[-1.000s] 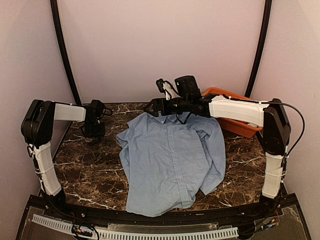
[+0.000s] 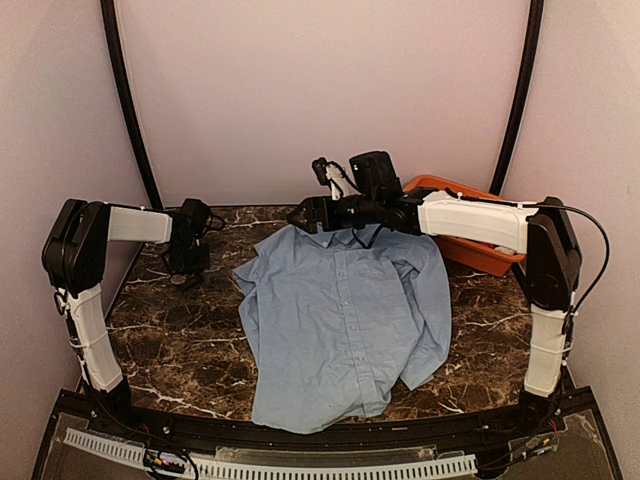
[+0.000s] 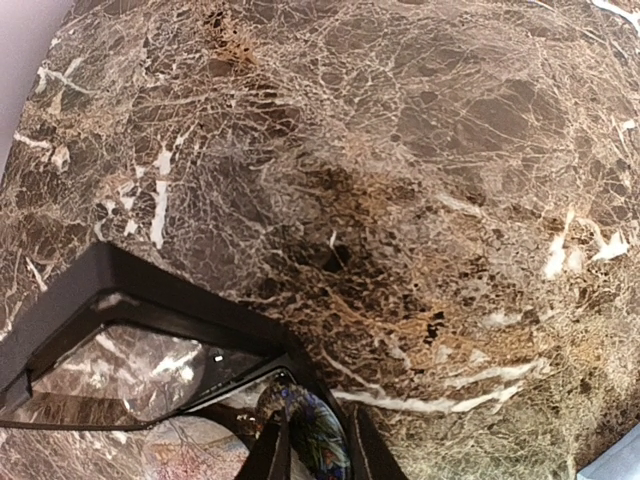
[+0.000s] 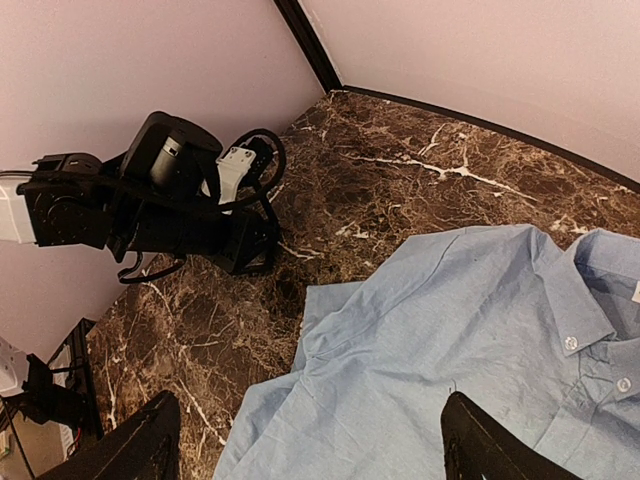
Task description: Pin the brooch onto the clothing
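The light-blue button-up shirt (image 2: 310,310) lies spread on the dark marble table, its collar at the back. At the table's left, my left gripper (image 2: 188,282) points down over a black-framed object with clear, shiny panes (image 2: 178,279). In the left wrist view, a dark, colourful shiny brooch (image 3: 318,432) shows by the left gripper, whose fingertips stand narrowly apart. Whether they touch it, I cannot tell. A pale disc (image 3: 195,448) shows beside it, partly hidden. My right gripper hangs above the shirt near the collar, wide open and empty.
An orange bin (image 2: 480,255) stands at the back right, partly behind the right arm. Bare marble (image 2: 190,350) lies between the left arm and the shirt. A slotted white strip (image 2: 270,468) runs along the front edge.
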